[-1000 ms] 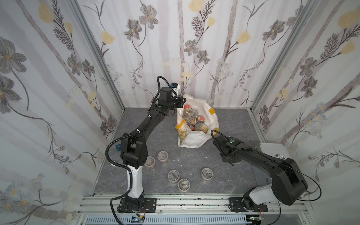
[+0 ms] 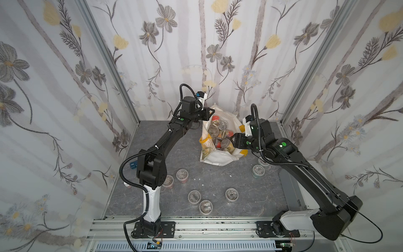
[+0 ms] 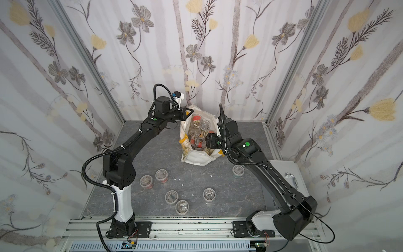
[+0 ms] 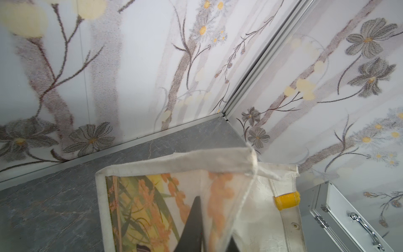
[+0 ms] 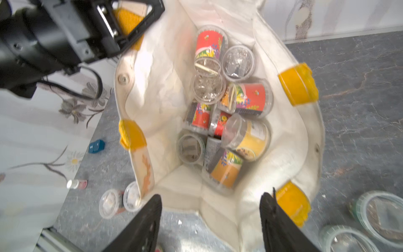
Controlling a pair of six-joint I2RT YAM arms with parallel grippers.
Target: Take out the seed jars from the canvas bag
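Observation:
The white canvas bag (image 2: 220, 157) stands open at the back centre, holding several seed jars (image 5: 247, 138) with red or yellow labels, some lying, some upright. My left gripper (image 2: 208, 113) is shut on the bag's upper left edge, the folded fabric (image 4: 222, 189) filling much of the left wrist view. My right gripper (image 2: 237, 142) hangs over the bag's right front, its fingers open and empty at the bottom of the right wrist view, pointing down toward the jars.
Several clear-lidded jars (image 2: 231, 194) stand outside the bag along the front and right of the grey table. A silver case (image 3: 281, 168) sits at the right edge. A small blue object (image 5: 96, 146) lies at the left.
My right arm has risen and moved from the right front up and back over the bag. The left gripper, still holding the bag, has shifted slightly right.

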